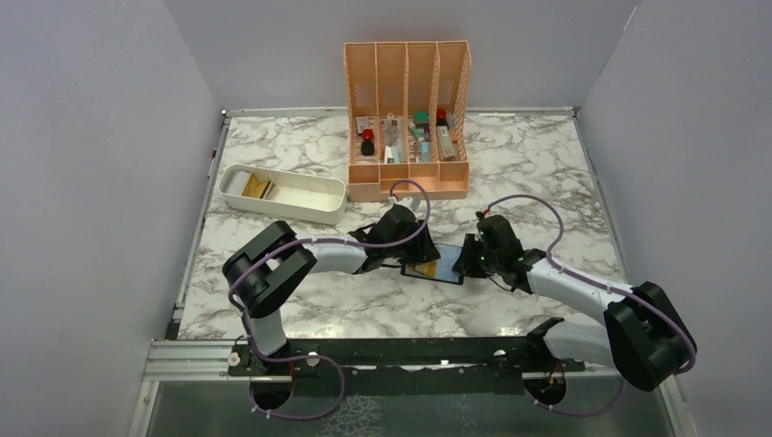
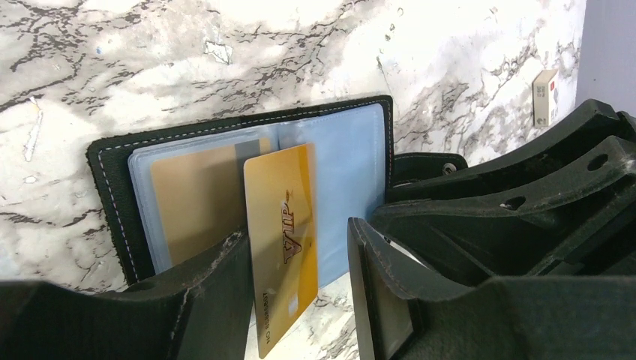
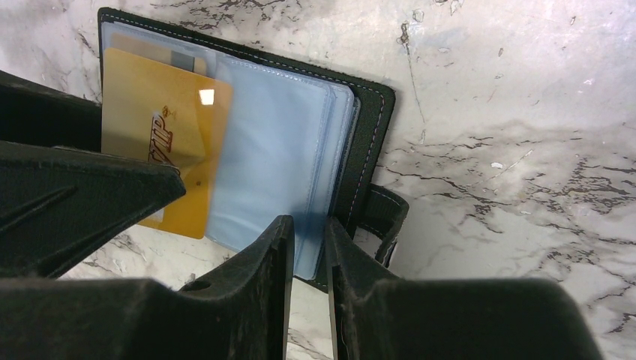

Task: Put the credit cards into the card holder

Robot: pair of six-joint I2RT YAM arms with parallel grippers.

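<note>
The card holder [image 3: 270,142] lies opened flat on the marble table, with black stitched edges and clear bluish sleeves. A golden credit card [image 2: 281,232] rests over the sleeves near the holder's middle, slightly askew; whether any of it is inside a sleeve I cannot tell. My left gripper is open, one finger on each side of that card. A beige card [image 2: 196,191] shows beneath the clear plastic of the left sleeve. My right gripper is shut on the holder's right-hand sleeve edge. More golden cards [image 1: 258,188] stand in the white bin [image 1: 309,200].
Behind the arms stands an orange compartment rack [image 1: 408,187] holding several small items. A small white box [image 2: 545,97] lies on the table, seen past the right gripper. The table's right side and front left are clear.
</note>
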